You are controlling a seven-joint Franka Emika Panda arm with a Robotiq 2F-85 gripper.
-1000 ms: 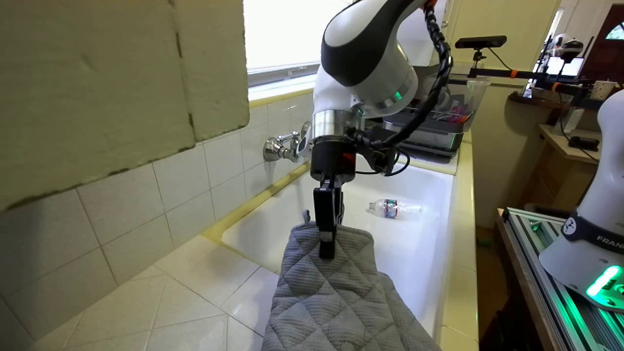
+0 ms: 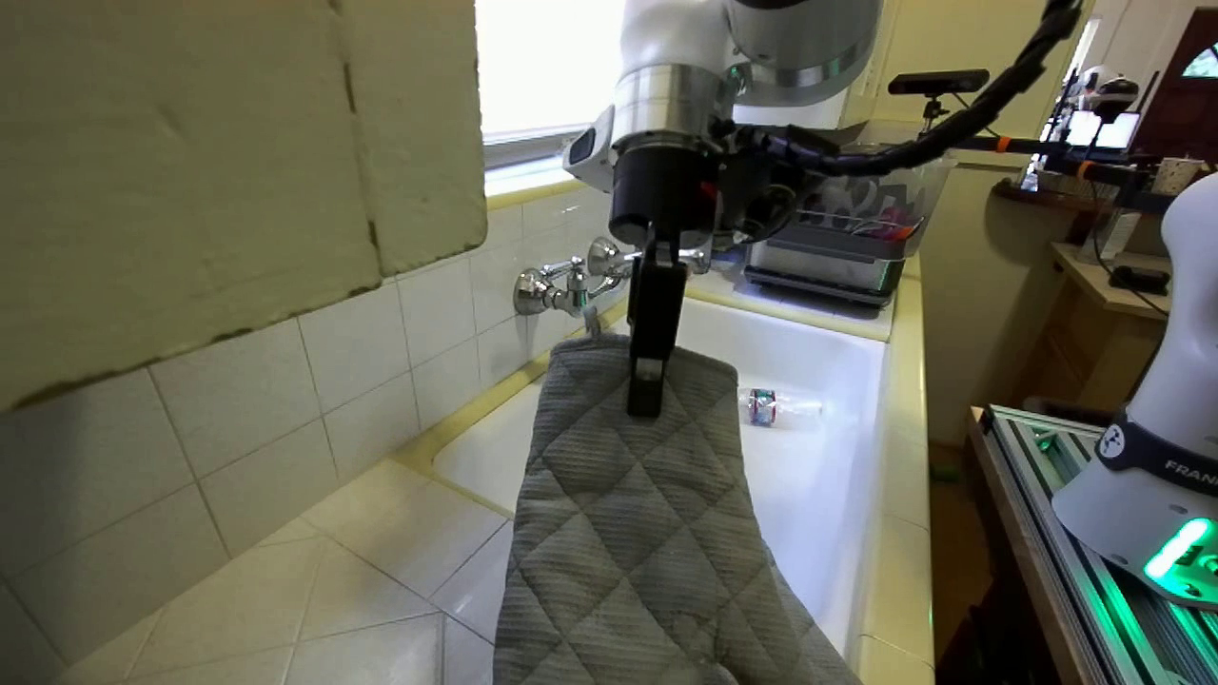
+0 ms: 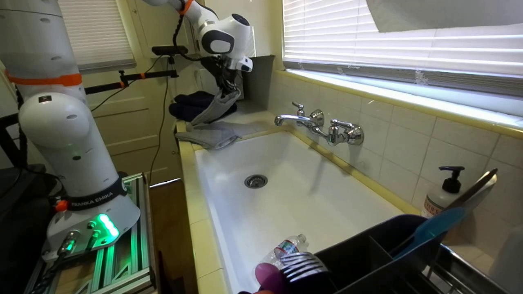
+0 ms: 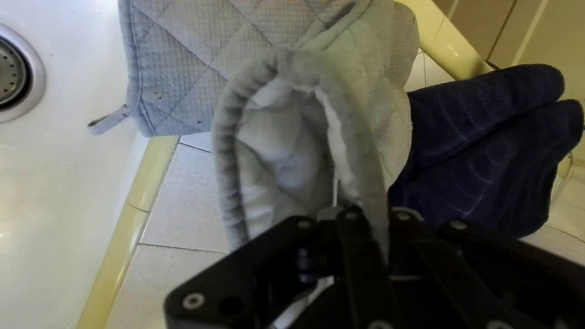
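Observation:
My gripper (image 2: 645, 401) is shut on the cuff of a grey quilted oven mitt (image 2: 639, 514), which hangs from the fingers with its lower part out of view. In the wrist view, the mitt's cuff opening (image 4: 285, 145) faces the camera and its pale lining shows. Beneath it lies another grey quilted piece (image 4: 175, 66) with a small loop, reaching over the sink's edge. Exterior view 2 shows the held mitt (image 3: 218, 107) raised at the far counter end, above grey cloth (image 3: 211, 135) on the rim. Dark navy mitts (image 4: 482, 148) rest to one side.
The white sink (image 3: 294, 196) holds a clear plastic bottle (image 3: 287, 247). A chrome faucet (image 3: 304, 119) juts from the tiled wall. At the sink's other end stand a dark dish rack (image 3: 372, 250) and a soap bottle (image 3: 443, 191). Bare counter tiles (image 2: 377, 548) lie beside the held mitt.
The gripper has risen, lifting the grey mitt's cuff with it. More of the mitt now hangs stretched below the fingers, and it partly covers the bottle in exterior view 1.

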